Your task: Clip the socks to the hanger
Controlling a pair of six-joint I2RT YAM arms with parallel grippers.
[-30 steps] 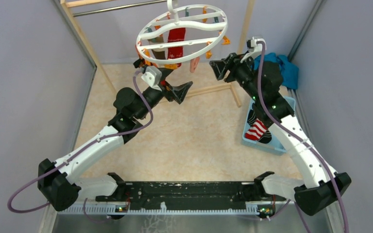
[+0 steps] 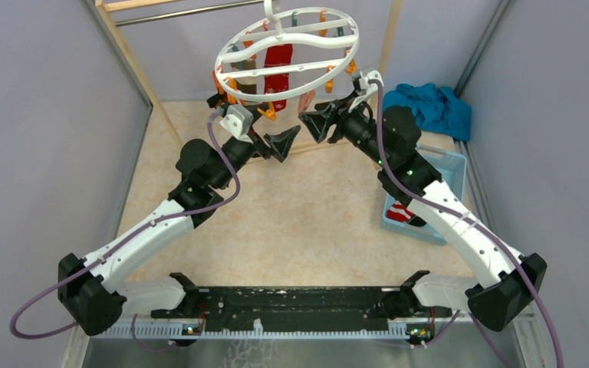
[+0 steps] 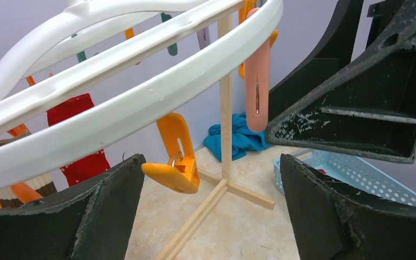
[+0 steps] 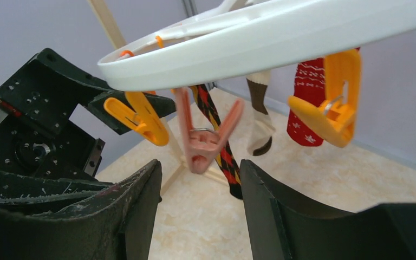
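Observation:
The white round hanger (image 2: 287,44) carries clips and hanging socks, including a red sock (image 4: 306,103) and a black patterned sock (image 4: 222,162). My left gripper is open below the rim, an orange clip (image 3: 176,162) in front of its gap, nothing held. My right gripper is just in front of a pink clip (image 4: 203,149) on the rim, its fingers apart and empty. In the top view both grippers face each other under the hanger's front.
A blue bin (image 2: 449,165) with striped socks stands at the right, a blue cloth (image 2: 437,111) behind it. A wooden frame surrounds the hanger. The middle of the floor is clear.
The right arm has moved left, bringing its gripper toward the hanger's front rim. The left arm has shifted only slightly.

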